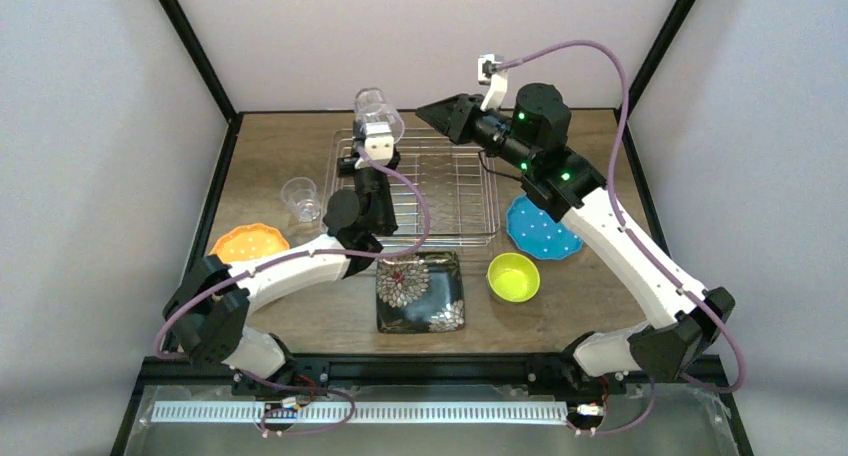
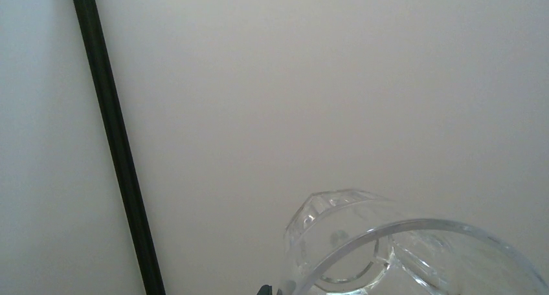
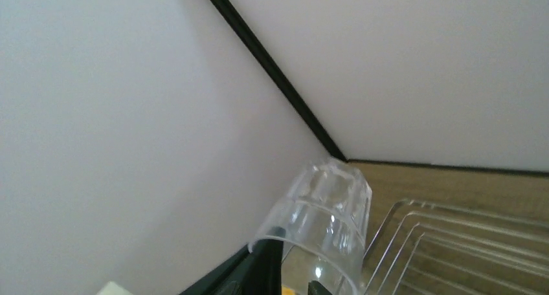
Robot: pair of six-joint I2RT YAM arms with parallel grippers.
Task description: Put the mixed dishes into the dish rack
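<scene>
My left gripper (image 1: 372, 136) is shut on a clear plastic cup (image 1: 378, 111), held tilted above the back left of the wire dish rack (image 1: 450, 196). The cup (image 2: 395, 227) fills the lower right of the left wrist view, and in the right wrist view the same cup (image 3: 324, 217) is tilted with its rim downward. My right gripper (image 1: 430, 116) is open, raised at the rack's back, right of the cup and apart from it. A second clear cup (image 1: 300, 198) stands left of the rack.
An orange plate (image 1: 247, 240) lies front left, a dark patterned square plate (image 1: 420, 294) front centre, a lime bowl (image 1: 513, 277) and a blue plate (image 1: 542, 231) front right. Bare table (image 1: 580, 136) shows at the back right. Walls enclose the table.
</scene>
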